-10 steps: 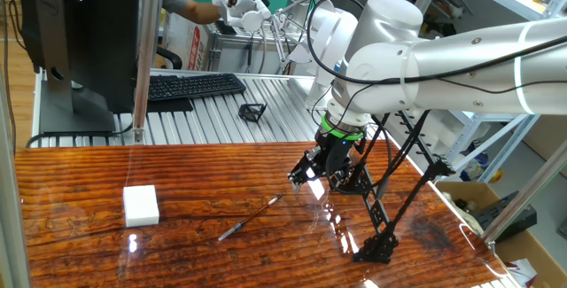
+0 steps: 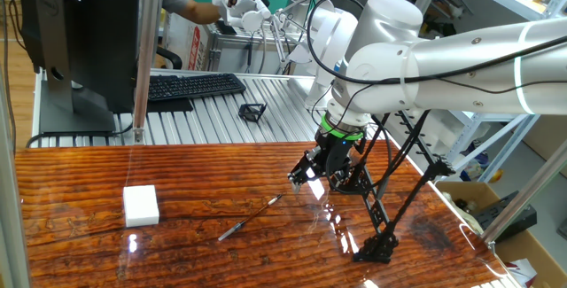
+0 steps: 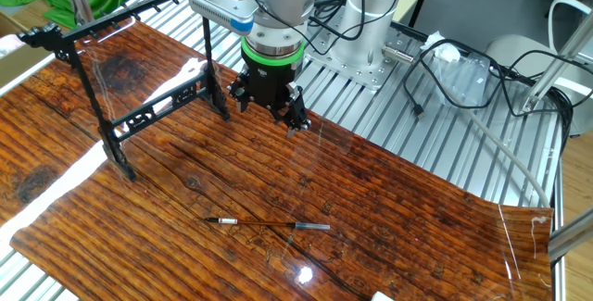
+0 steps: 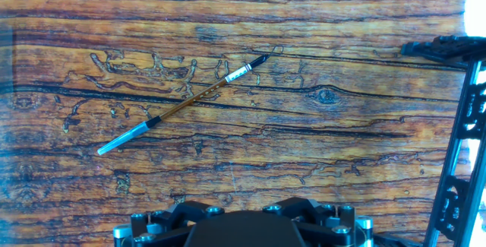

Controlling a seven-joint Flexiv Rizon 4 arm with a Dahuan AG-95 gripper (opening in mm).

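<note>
A thin brush (image 2: 251,217) with a brown handle lies flat on the wooden table. Its dark tip (image 4: 260,61) points to the upper right in the wrist view, and a pale grey cap or sleeve (image 4: 125,137) covers the other end. Above the table, and apart from the brush, hangs my gripper (image 3: 271,116). Its fingers are spread wide in the wrist view, with nothing held between them. A black rack (image 3: 157,111) with a row of hooks along its top bar stands upright beside the gripper; only part of it shows in the wrist view.
A white block (image 2: 141,206) sits on the table's left part in exterior view 1. Behind the table, a keyboard (image 2: 197,86) and a small black object (image 2: 252,111) rest on the ribbed metal surface. Bare wood surrounds the brush.
</note>
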